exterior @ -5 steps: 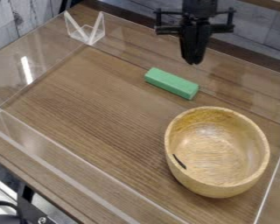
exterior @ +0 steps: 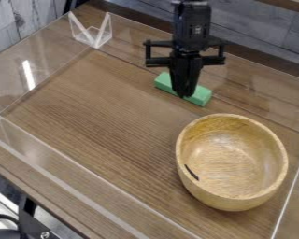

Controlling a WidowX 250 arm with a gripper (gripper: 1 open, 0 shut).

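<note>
A green rectangular block (exterior: pixel 200 95) lies on the wooden table behind a round tan bowl. My black gripper (exterior: pixel 182 90) is lowered over the middle of the block, hiding part of it. I cannot tell clearly whether its fingers hold anything.
The tan bowl (exterior: pixel 231 187) takes up the front right. A clear plastic piece (exterior: pixel 92 32) stands at the back left. The left and middle of the tabletop (exterior: pixel 96 131) are bare.
The gripper has come down and forward from the back of the table onto the green block. The block and bowl look unmoved.
</note>
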